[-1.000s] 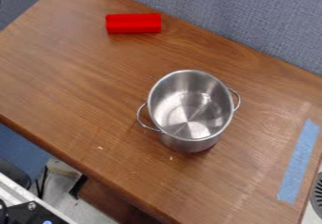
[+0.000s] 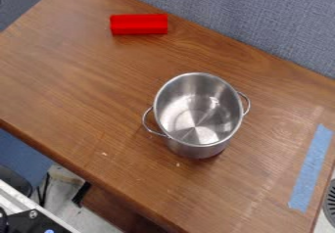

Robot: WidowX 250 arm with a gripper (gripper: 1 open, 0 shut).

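Observation:
A red block [image 2: 139,24] lies flat toward the back left of the wooden table [image 2: 85,100]. A steel pot [image 2: 195,115] with two loop handles stands upright right of the table's middle, empty as far as shows. No gripper can be made out in the camera view.
A strip of blue tape [image 2: 309,167] is on the table at the right. A grey padded partition [image 2: 249,12] runs along the back. Part of some white and black equipment [image 2: 20,217] shows at the lower left. The left half of the tabletop is mostly clear.

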